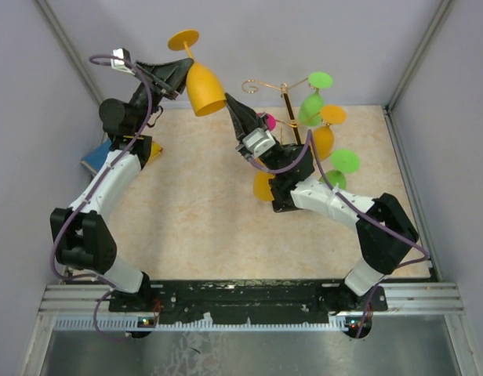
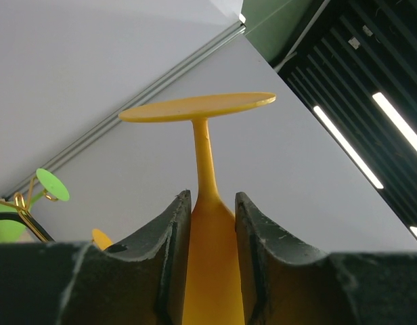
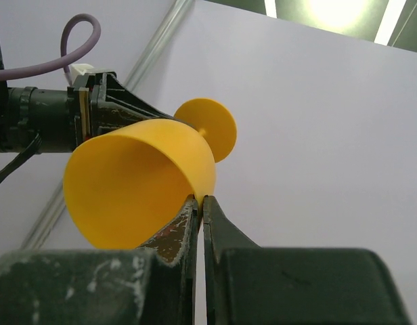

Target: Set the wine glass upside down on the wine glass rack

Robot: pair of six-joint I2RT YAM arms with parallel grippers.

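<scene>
A yellow wine glass [image 1: 203, 88], tilted with its foot upward, is held aloft between both arms. My left gripper is at the upper bowl, just below the stem, fingers part open around it; whether they grip is unclear. My right gripper is shut on the rim of the bowl, whose open mouth faces it. The wine glass rack [image 1: 265, 84], with gold arms, stands at the right behind the right arm, carrying several upside-down glasses in green, yellow and pink.
The left half of the tabletop [image 1: 202, 219] is clear except for the flat items at the far left. Blue and yellow flat items [image 1: 96, 160] lie at the far left under the left arm. Walls enclose the sides and back.
</scene>
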